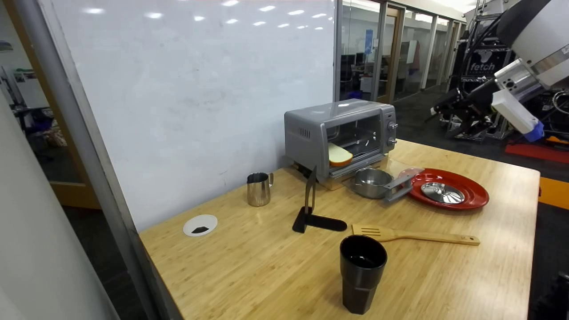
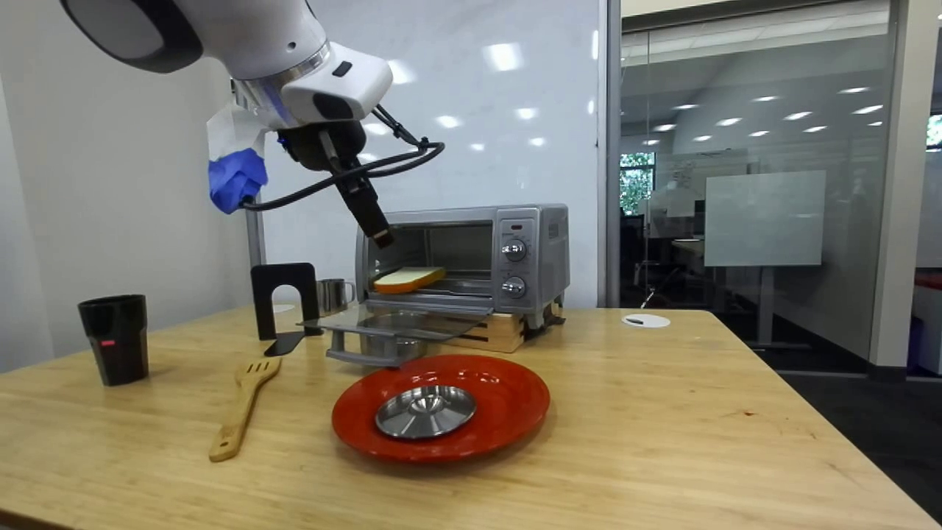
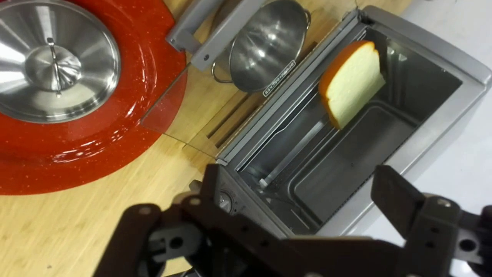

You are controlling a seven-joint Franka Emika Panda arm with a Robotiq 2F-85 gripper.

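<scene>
My gripper stands open, its two fingers wide apart with nothing between them. It hangs in the air above the table, in front of the toaster oven (image 2: 552, 256). The oven's glass door is lowered, and a slice of bread (image 3: 353, 85) with an orange-brown crust lies inside, toward one end and partly at the opening. A steel pot (image 3: 267, 44) sits on the table beneath the lowered door. Beside it a red plate (image 3: 120, 152) carries a round steel lid (image 3: 87, 87).
A wooden spatula (image 1: 426, 236), a black cup (image 1: 362, 266), a black bookend (image 1: 325, 223) and a steel pitcher (image 1: 258, 191) stand or lie on the table. A whiteboard wall (image 1: 186, 106) rises behind. The table right of the plate is clear in exterior view 2.
</scene>
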